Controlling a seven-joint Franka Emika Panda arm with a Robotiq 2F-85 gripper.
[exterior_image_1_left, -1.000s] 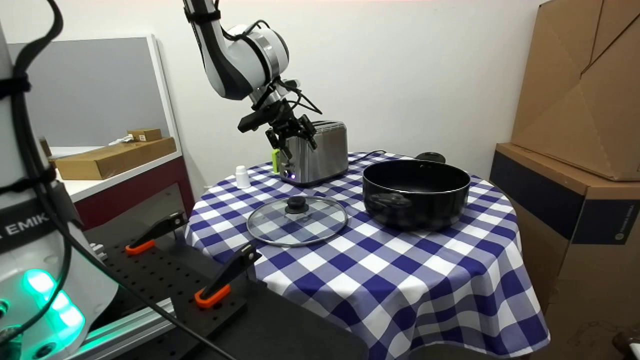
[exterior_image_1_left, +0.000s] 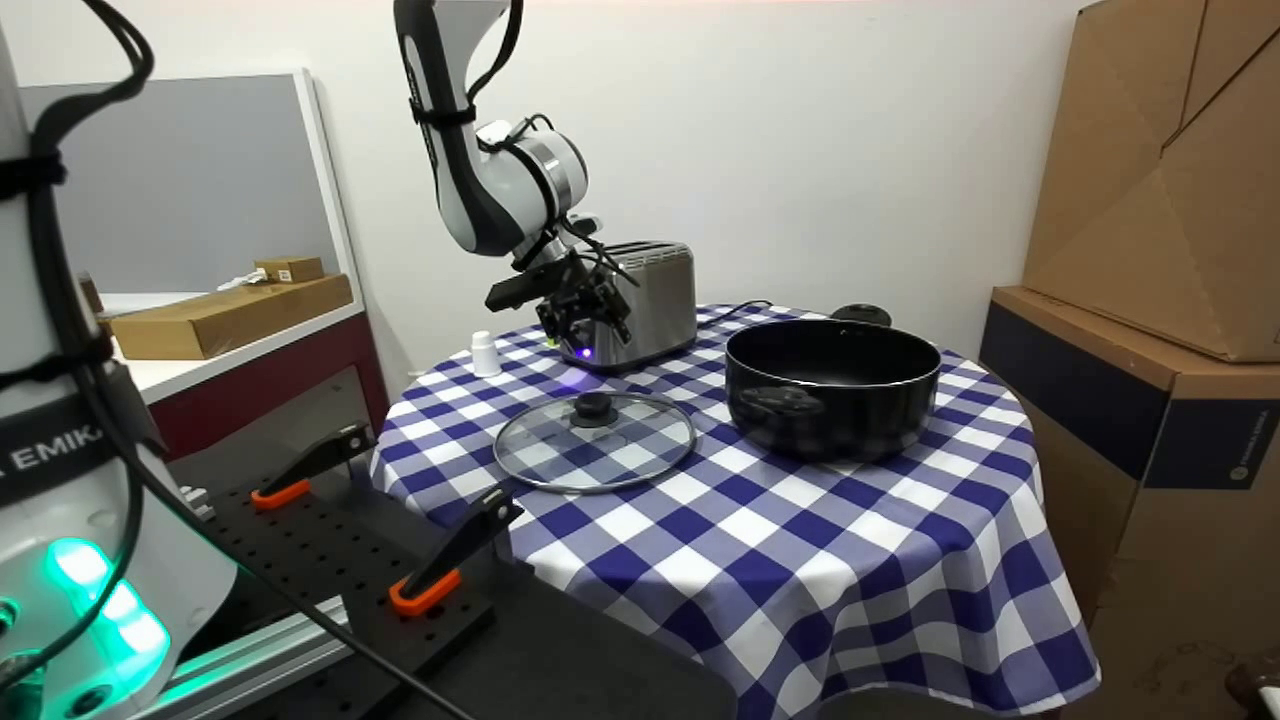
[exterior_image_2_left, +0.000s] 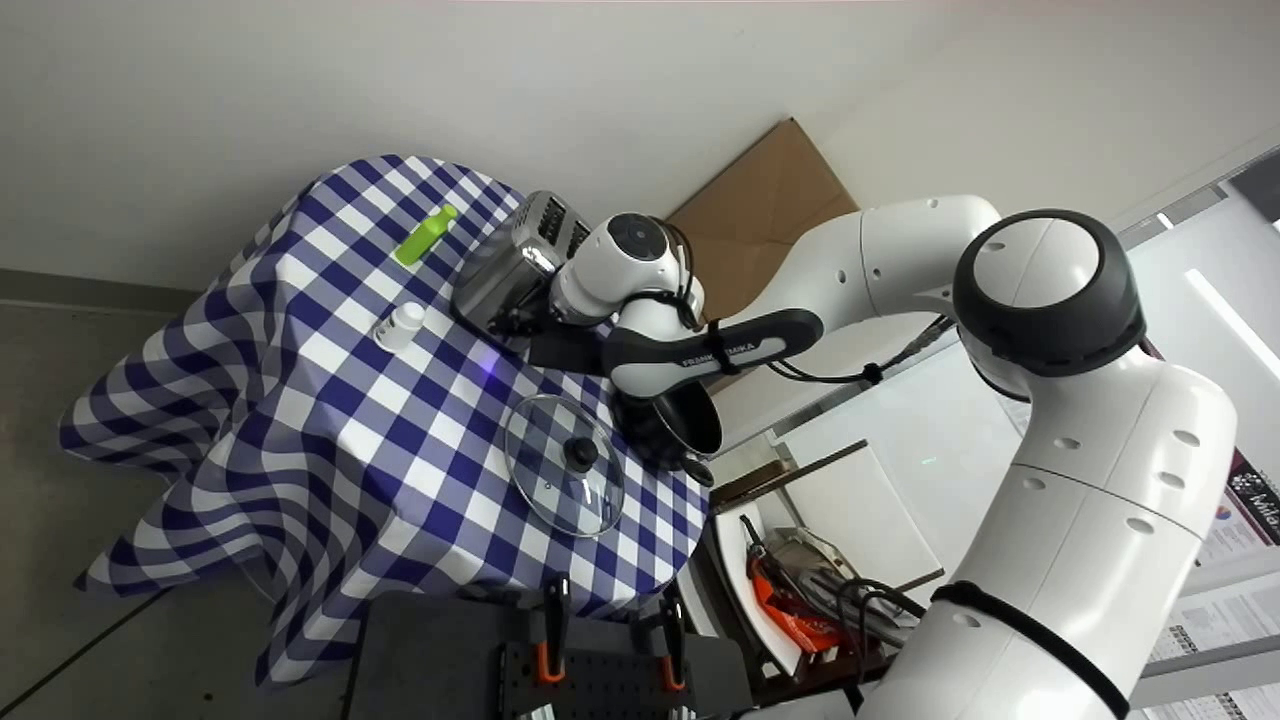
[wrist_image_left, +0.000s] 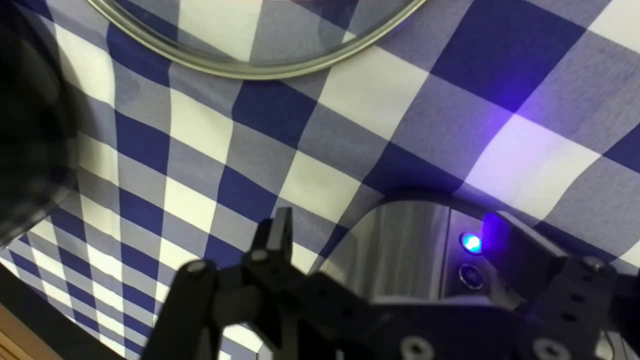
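My gripper is open, its two fingers wide apart, with the end of the silver toaster (wrist_image_left: 390, 246) showing below and between them. Whether either finger touches the metal, I cannot tell. On the toaster's end panel a blue-lit button (wrist_image_left: 471, 242) glows close beside the right-hand finger (wrist_image_left: 510, 255). Exterior view 1 has the gripper (exterior_image_1_left: 588, 314) low in front of the near end of the toaster (exterior_image_1_left: 657, 300). From the other side, the arm's wrist partly hides the toaster (exterior_image_2_left: 504, 264).
A glass lid (exterior_image_1_left: 594, 462) with a black knob lies flat in front of the toaster, and a black pot (exterior_image_1_left: 828, 408) stands to its right. To the left are a white bottle (exterior_image_1_left: 485, 355) and a green bottle (exterior_image_2_left: 426, 235). Bare checked cloth (exterior_image_2_left: 360, 384) surrounds these.
The arm has come down, bringing the gripper lower along the toaster's near end. Less of the green bottle shows behind it. Toaster, lid and pot have stayed where they were.
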